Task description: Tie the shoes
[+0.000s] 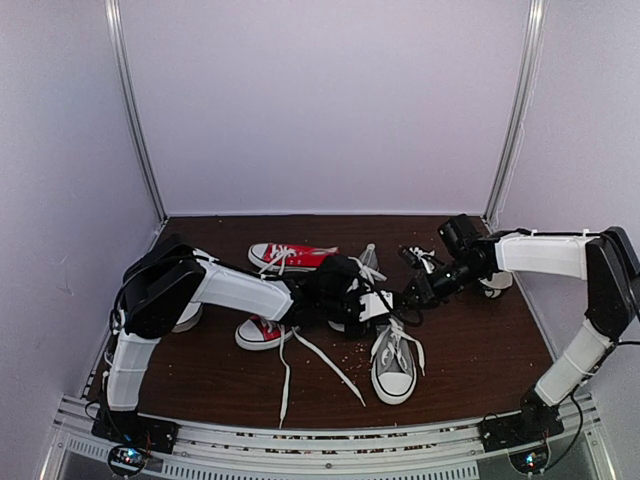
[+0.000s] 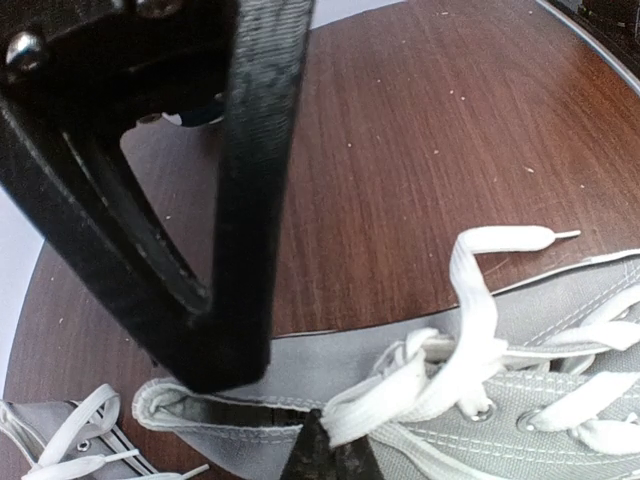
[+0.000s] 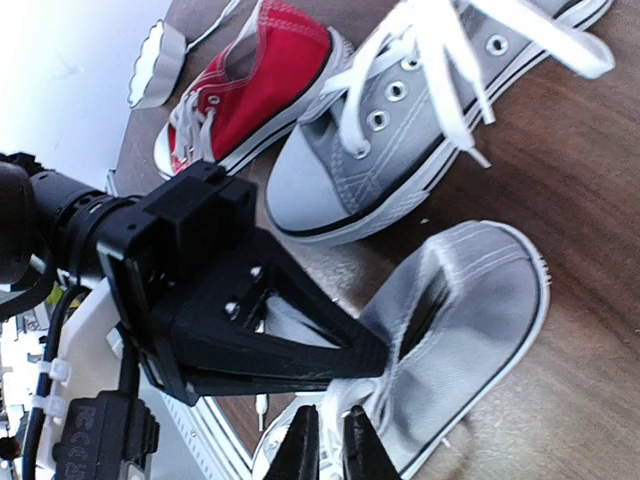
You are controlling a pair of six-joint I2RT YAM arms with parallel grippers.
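Note:
A grey sneaker (image 1: 393, 370) lies at front centre, its white lace (image 2: 470, 300) loosely crossed over the eyelets. In the left wrist view my left gripper is shut at that lace near the collar; whether lace is between its fingertips is hard to tell. In the right wrist view my right gripper is over the front shoe (image 3: 470, 330) by its laces, fingers somewhat apart; the other arm's black gripper reaches across above it. A second grey sneaker (image 3: 380, 150) with white laces lies behind, partly hidden in the top view by my arms.
Two red sneakers (image 1: 300, 255) (image 1: 255, 336) lie left and behind, long loose laces running toward the front edge. A white object (image 1: 495, 286) sits behind the right arm. The table (image 1: 480, 370) is clear at front right.

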